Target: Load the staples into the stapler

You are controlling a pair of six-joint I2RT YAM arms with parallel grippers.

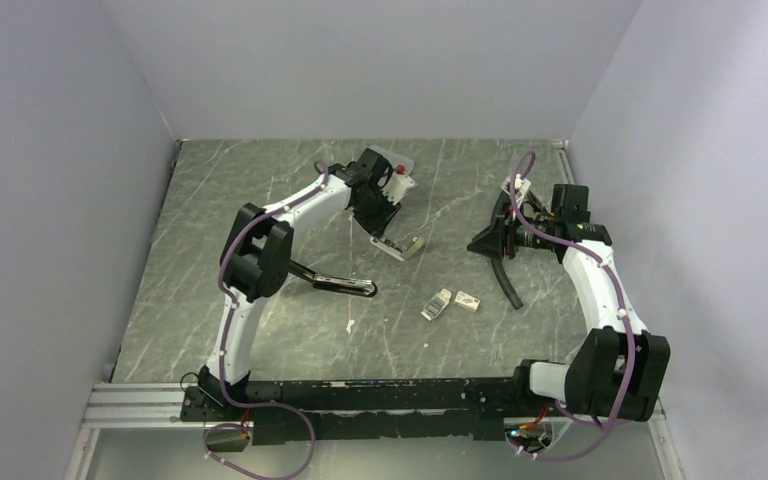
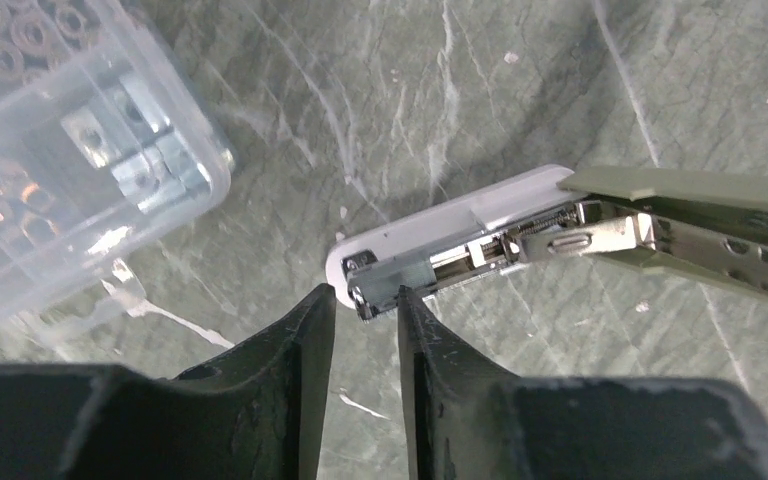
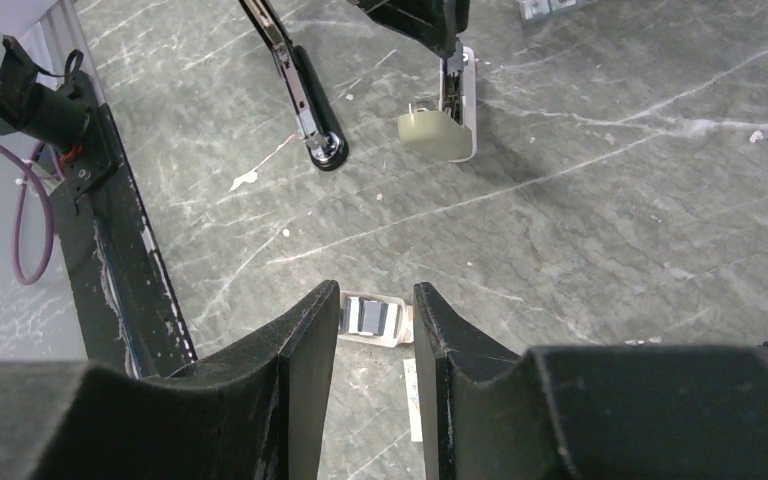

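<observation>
An olive and white stapler (image 1: 397,248) lies on the table with its olive cap (image 2: 700,190) swung back and its magazine (image 2: 460,262) exposed. A grey strip (image 2: 392,285) sits at the magazine's front end; whether it is all staples I cannot tell. My left gripper is partly open at that front end, which shows just past the gap between its fingertips. Over the right side, my right gripper hangs part open and empty. Beyond its fingers, on the table, lies a small pack (image 3: 370,317) with grey strips in it.
A white box (image 1: 467,301) lies beside the pack. Left of them rests a black stapler (image 1: 346,286). Close to my left gripper stands a clear plastic container (image 2: 185,205). A dark curved strip (image 1: 507,285) lies near the right arm. The front middle is mostly bare.
</observation>
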